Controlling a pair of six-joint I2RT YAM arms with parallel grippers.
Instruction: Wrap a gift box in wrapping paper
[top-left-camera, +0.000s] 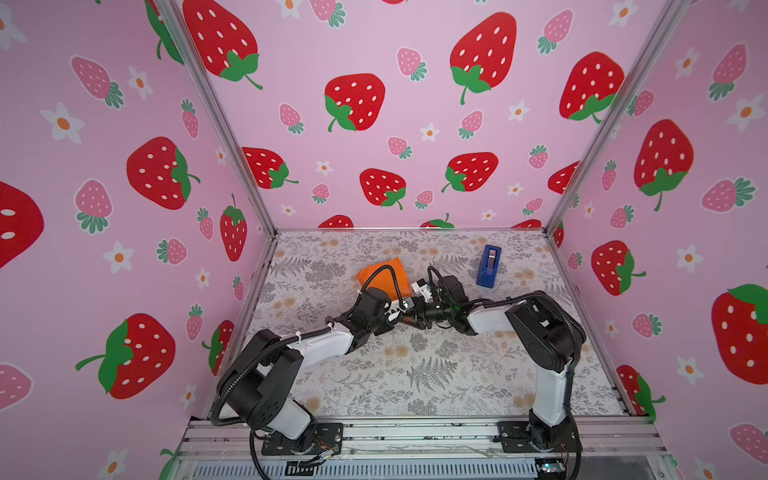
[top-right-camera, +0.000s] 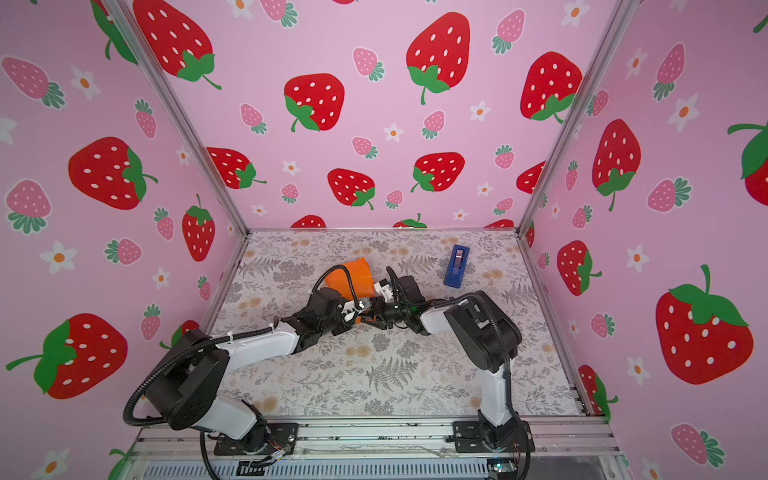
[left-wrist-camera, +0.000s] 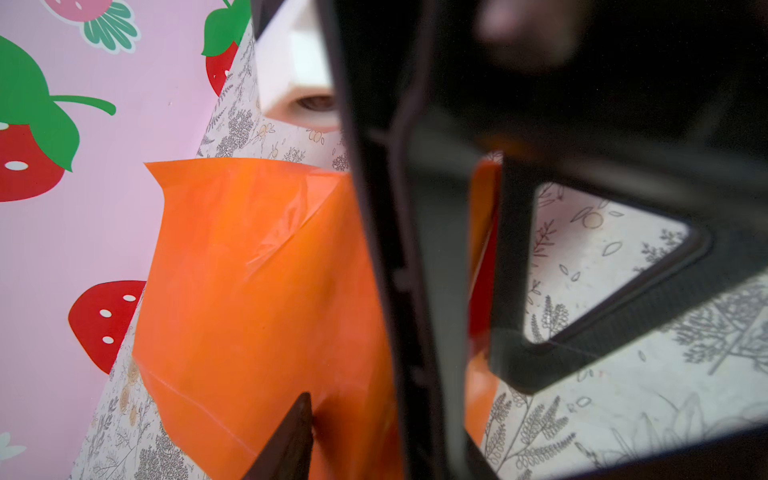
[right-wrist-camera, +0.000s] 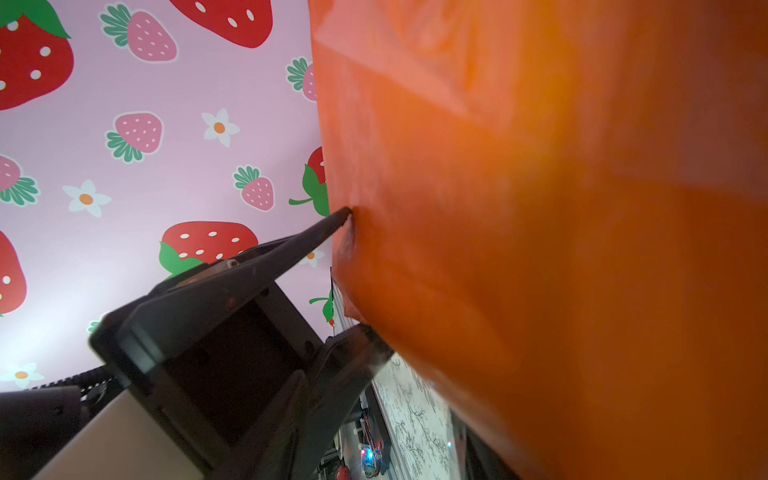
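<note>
Orange wrapping paper (top-left-camera: 385, 277) stands raised near the middle of the table, partly behind both grippers. The two grippers meet closely at its near side, the left gripper (top-left-camera: 397, 310) from the left and the right gripper (top-left-camera: 417, 312) from the right. In the left wrist view a large creased sheet of the paper (left-wrist-camera: 256, 280) fills the middle, with a dark fingertip (left-wrist-camera: 300, 424) against it; black gripper parts cover much of the rest. My right gripper stands open, its fingers (right-wrist-camera: 264, 264) apart at the edge of the paper (right-wrist-camera: 560, 240). No gift box can be made out.
A blue tape dispenser (top-left-camera: 489, 265) lies at the back right of the table. The front of the table (top-left-camera: 432, 384) is clear. Both arms are close together at the centre, with little room between them.
</note>
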